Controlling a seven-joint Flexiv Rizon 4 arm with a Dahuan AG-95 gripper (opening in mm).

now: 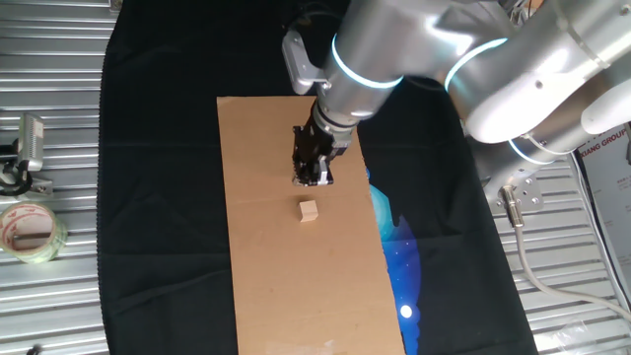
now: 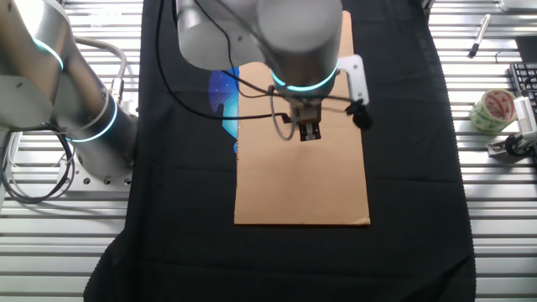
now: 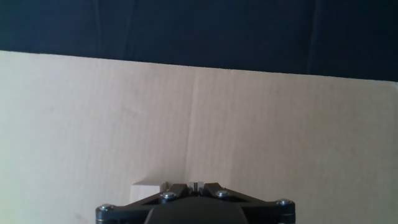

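Observation:
A small pale wooden block (image 1: 309, 211) sits on the brown cardboard sheet (image 1: 286, 286). Just past it in exterior view 1, toward the arm, my gripper (image 1: 314, 181) points down at the sheet, apart from the block. In the wrist view the fingertips of my gripper meet at the bottom centre, and nothing shows between them. Part of the block (image 3: 148, 190) peeks out left of the fingers, partly covered by them. Exterior view 2 shows the gripper (image 2: 310, 137) over the cardboard; the block is hidden there.
Black cloth (image 1: 163, 197) surrounds the cardboard. A blue, star-patterned item (image 1: 402, 266) sticks out from under the sheet's right side. A roll of tape (image 1: 33, 233) lies far left on the ribbed metal table. The near part of the cardboard is clear.

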